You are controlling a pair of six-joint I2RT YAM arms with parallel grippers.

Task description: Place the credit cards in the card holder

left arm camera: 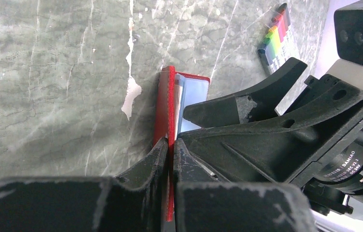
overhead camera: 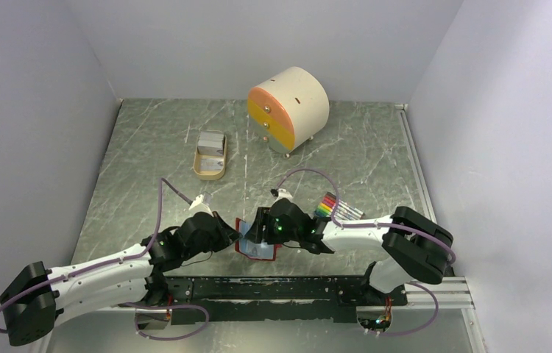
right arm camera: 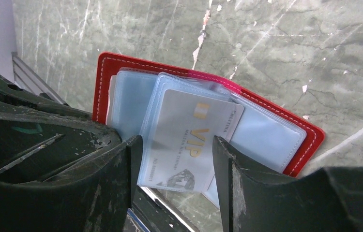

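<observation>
The red card holder [right arm camera: 310, 145] lies spread open with pale blue sleeves. A silver VIP card [right arm camera: 182, 140] sits in the middle, seemingly partly inside a clear sleeve, its right corner sticking out past the sleeve's edge. My left gripper is shut on the holder's upright red cover [left arm camera: 171, 104], at the holder's left side in the top view. Over the card stands my right gripper, its fingers apart, one at each side of the card. Whether they touch it I cannot tell. More silver cards [overhead camera: 212, 143] are in the beige tray [overhead camera: 209, 176].
Colored markers [overhead camera: 347, 211] lie right of the holder, behind the right arm. A white and orange drum-shaped cabinet [overhead camera: 295, 103] stands at the back. The two grippers are very close together; the table's left and far right are clear.
</observation>
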